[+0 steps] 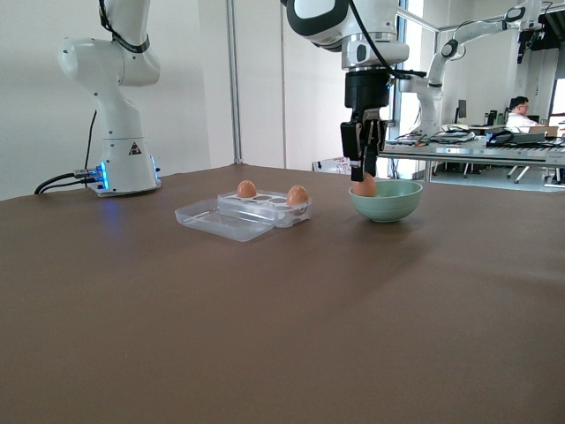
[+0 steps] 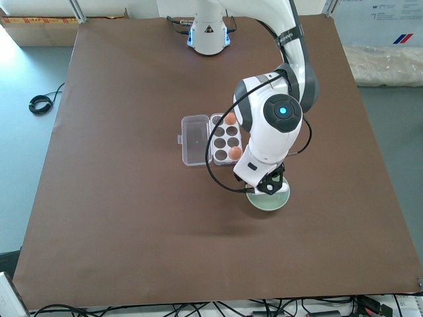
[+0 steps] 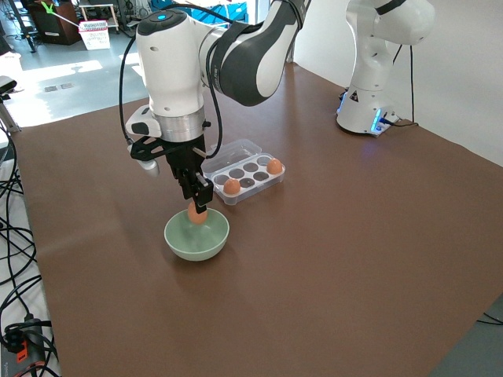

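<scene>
My black gripper [image 1: 363,168] points down over a pale green bowl [image 1: 394,208], its tips low at the bowl's rim with a brown egg [image 1: 365,189] between them, apparently held. In the right view the egg [image 3: 197,217] is still between my gripper's tips, at the bowl's rim. In the left view the wrist hides most of the bowl [image 2: 269,203]. A clear open carton [image 3: 251,179] holds two eggs [image 3: 274,166] in separate corners, its other cups empty.
My white arm's base [image 2: 208,36] stands at the back of the brown table [image 2: 132,198]. Cables run along the table's edges. The front and left of the tabletop are clear.
</scene>
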